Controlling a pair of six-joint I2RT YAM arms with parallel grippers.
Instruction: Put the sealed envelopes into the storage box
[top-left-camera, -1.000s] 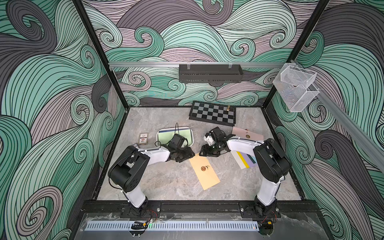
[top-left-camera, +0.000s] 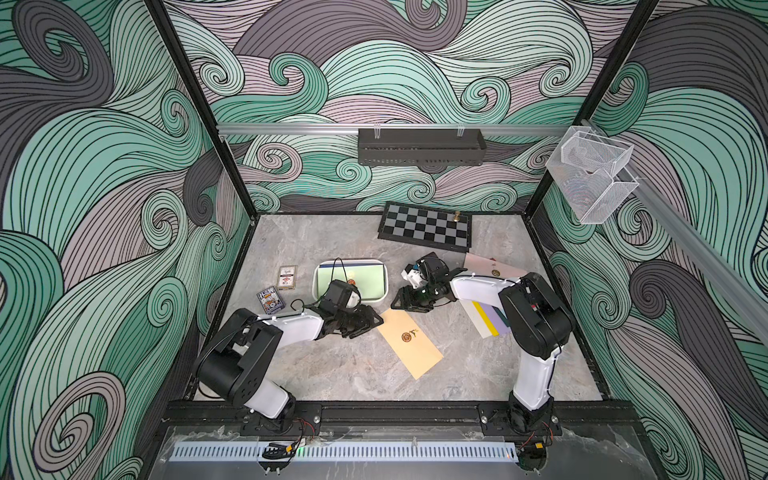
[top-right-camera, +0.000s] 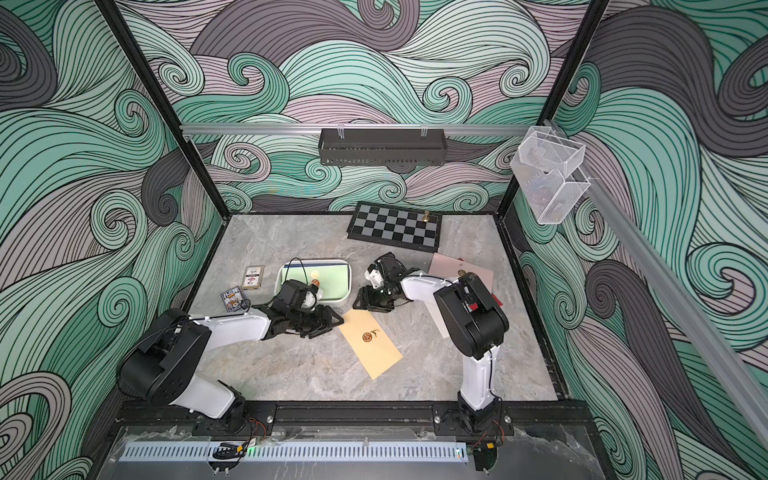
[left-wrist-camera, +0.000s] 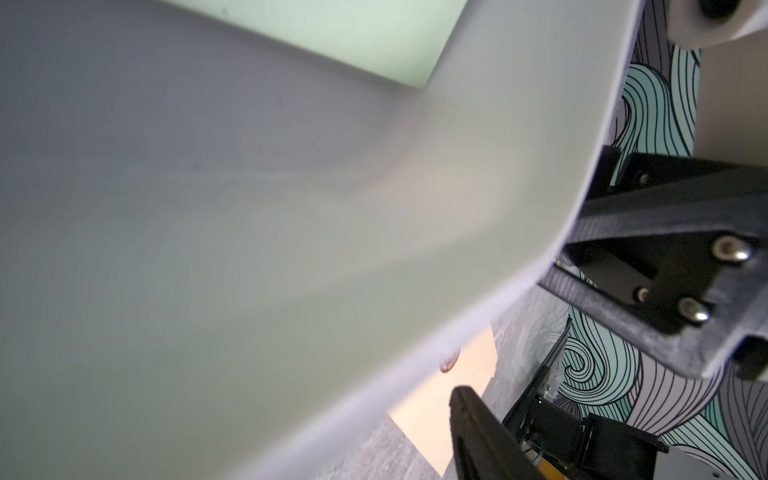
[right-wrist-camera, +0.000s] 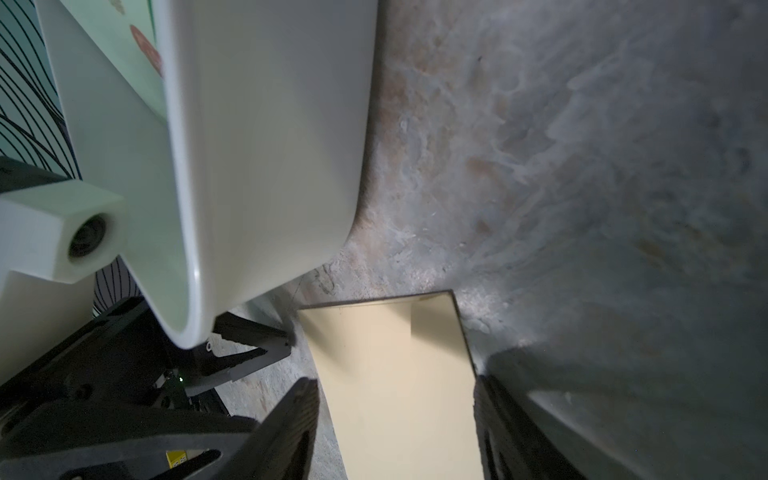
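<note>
A tan envelope (top-left-camera: 409, 342) with a round brown seal lies flat on the table in front of the white storage box (top-left-camera: 386, 276). Inside the box is a green envelope (top-left-camera: 329, 277). My left gripper (top-left-camera: 379, 321) is open and low beside the tan envelope's far left corner; in the left wrist view, the box wall hides much of the scene and only one finger (left-wrist-camera: 477, 432) shows at the bottom. My right gripper stands open over the tan envelope's far end, its fingertips on either side of it. More envelopes lie right: a pink one (top-left-camera: 478, 264) and a white one (top-left-camera: 478, 320).
Yellow and purple pieces (top-left-camera: 496, 315) lie partly under the right arm. A chessboard (top-left-camera: 424, 226) is at the back, and two card packs (top-left-camera: 286, 277) sit left of the box. The front middle table is mostly clear.
My left gripper has drawn back left and toward the front. The tan envelope has turned slightly, its near end shifting right, and the box sits slightly nearer. My right gripper has shifted slightly left.
</note>
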